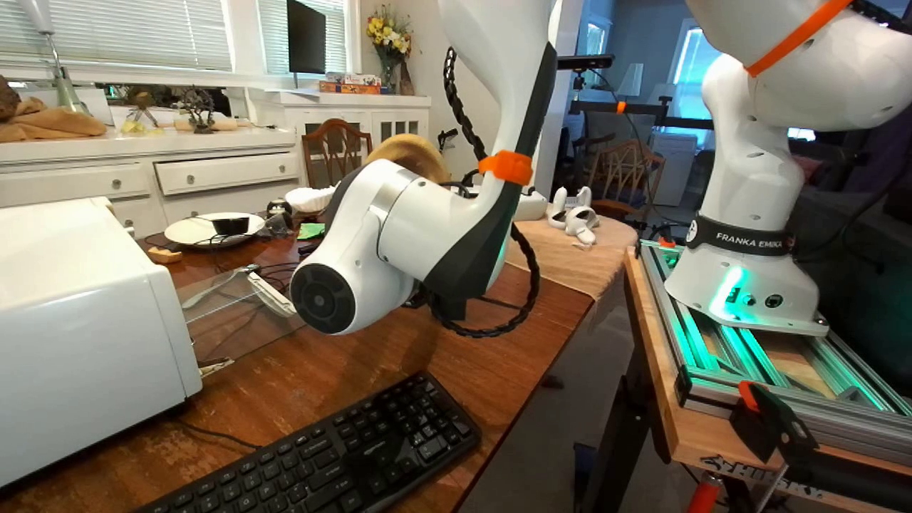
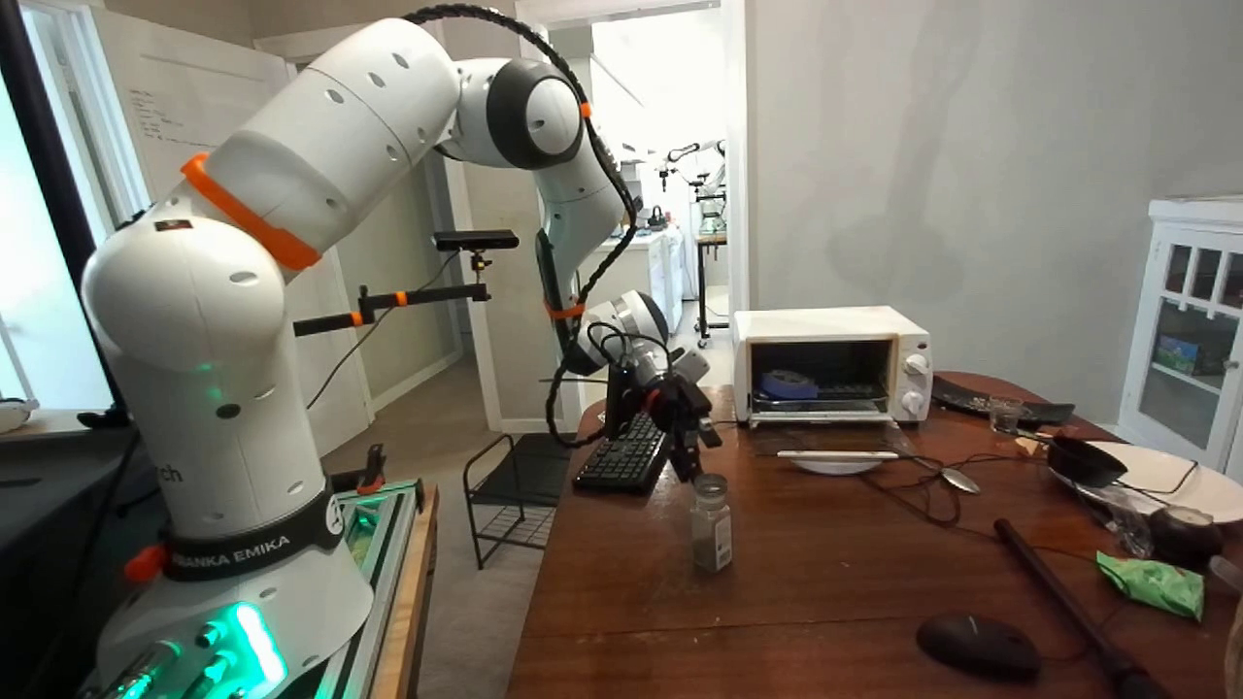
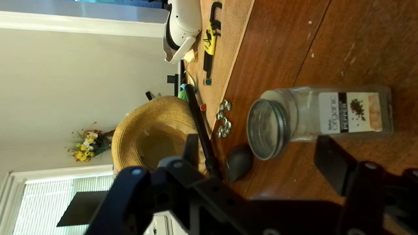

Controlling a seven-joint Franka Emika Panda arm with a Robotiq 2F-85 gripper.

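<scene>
A clear glass pepper jar (image 3: 301,113) with a printed label and a grey ring at its mouth shows in the wrist view. It stands upright on the wooden table in exterior view 2, where the same jar (image 2: 712,526) is just in front of my gripper (image 2: 696,452). Seen from the wrist, my gripper has its dark fingers (image 3: 333,162) spread apart, with the jar beyond the gap and nothing held. Whether a finger touches the jar cannot be told. In exterior view 1 the arm hides both jar and fingers.
A black keyboard (image 1: 342,453) and white toaster oven (image 1: 77,333) lie on the near side in exterior view 1. A black mouse (image 2: 976,647), a black rod (image 2: 1066,606) and a white plate (image 2: 1165,478) occupy the table's other side. Bare wood surrounds the jar.
</scene>
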